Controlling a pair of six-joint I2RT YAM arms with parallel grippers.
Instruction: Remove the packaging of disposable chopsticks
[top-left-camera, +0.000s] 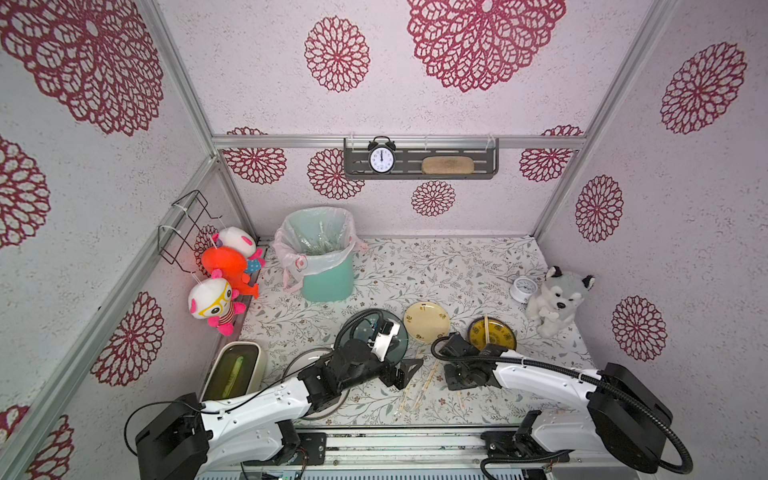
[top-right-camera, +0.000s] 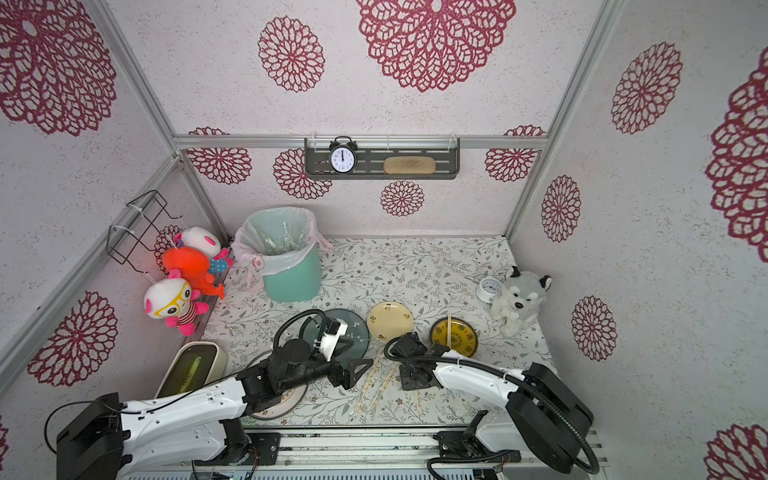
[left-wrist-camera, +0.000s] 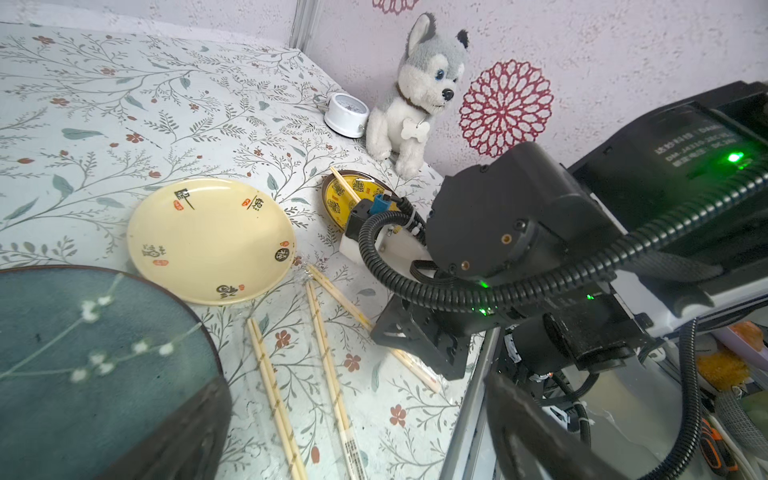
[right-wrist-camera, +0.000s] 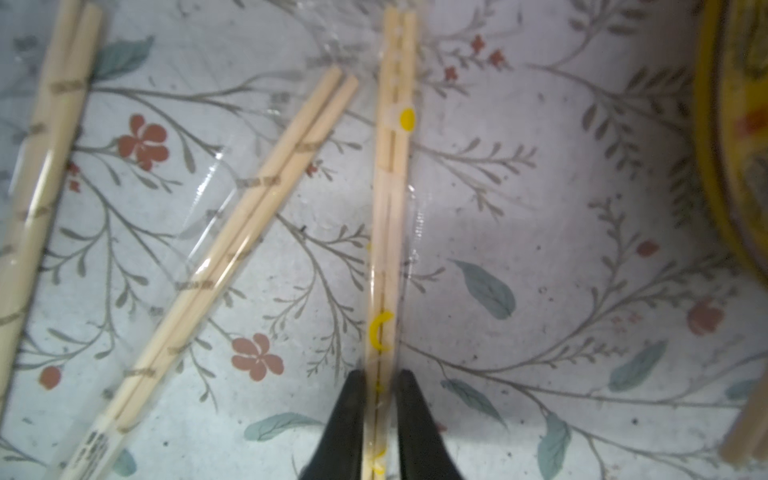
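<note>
In the right wrist view, a clear-wrapped chopstick pair with yellow marks (right-wrist-camera: 390, 184) runs upright through the middle. The fingertips of my right gripper flank its lower part closely; whether they press on it is unclear. A second wrapped pair (right-wrist-camera: 260, 192) slants to its left, and a third wrapped pair (right-wrist-camera: 44, 176) lies at the far left. From the left wrist camera, two wrapped pairs (left-wrist-camera: 325, 352) lie on the cloth, with the other one (left-wrist-camera: 364, 324) reaching under the right arm. My left gripper hangs open above the table, nothing between its fingers.
A cream plate (left-wrist-camera: 212, 240) and a dark blue plate (left-wrist-camera: 96, 352) lie beyond the chopsticks. Behind the right arm is a yellow dish (top-left-camera: 502, 329) with a chopstick pair across it. A lined green bin (top-left-camera: 328, 280) stands at the back left.
</note>
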